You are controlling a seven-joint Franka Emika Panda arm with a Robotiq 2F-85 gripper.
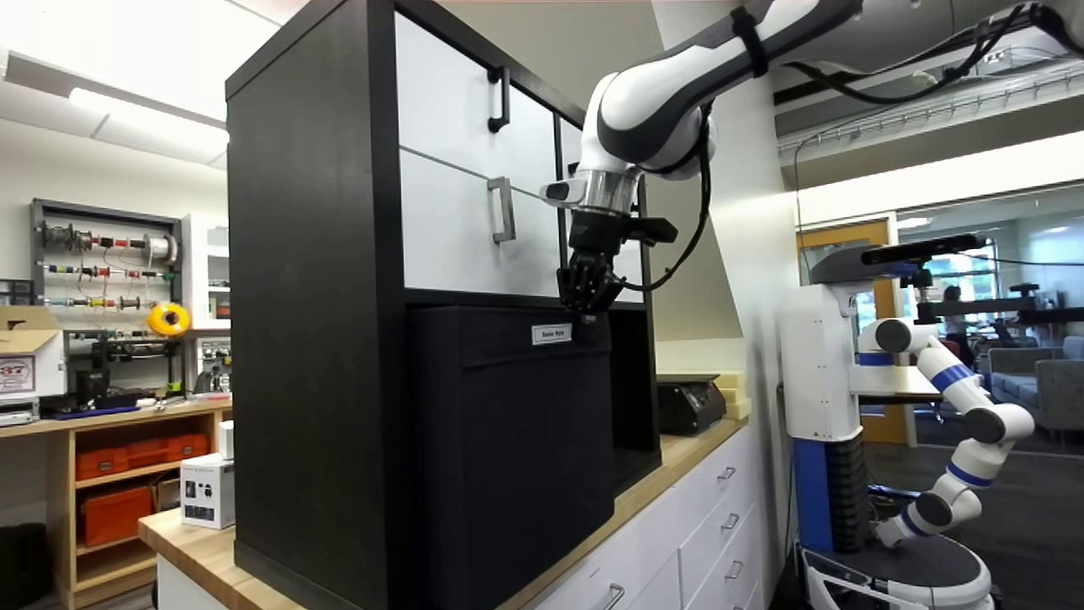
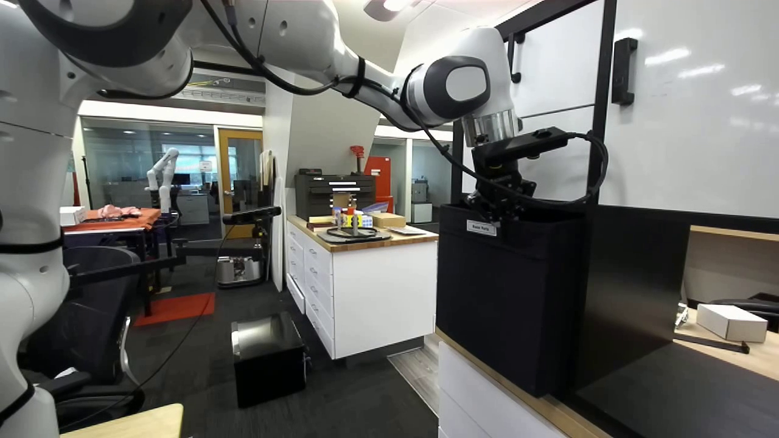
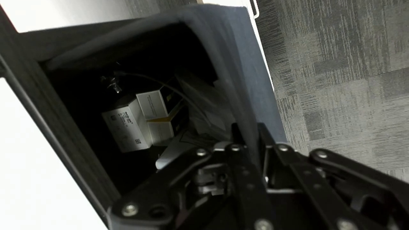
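A black fabric bin (image 1: 533, 457) labelled on its front stands partly out of the lower compartment of a dark cabinet. My gripper is at the bin's front rim, pointing down. In the wrist view the fabric rim passes between the two narrowly spaced fingers, one inside the bin and one outside. Whether they press on the cloth cannot be told. Exterior view 2 has the gripper (image 2: 504, 208) just right of the white label (image 2: 482, 229). Inside the bin lie white boxes (image 3: 126, 128), a cable (image 3: 161, 82) and clear plastic bags (image 3: 207, 101).
White cabinet doors (image 1: 478, 142) with handles rise directly above the bin. The cabinet's dark side panel (image 1: 305, 305) stands beside it. Below runs a wooden counter edge (image 1: 676, 457) over white drawers. Open floor (image 3: 345, 84) lies in front of the bin.
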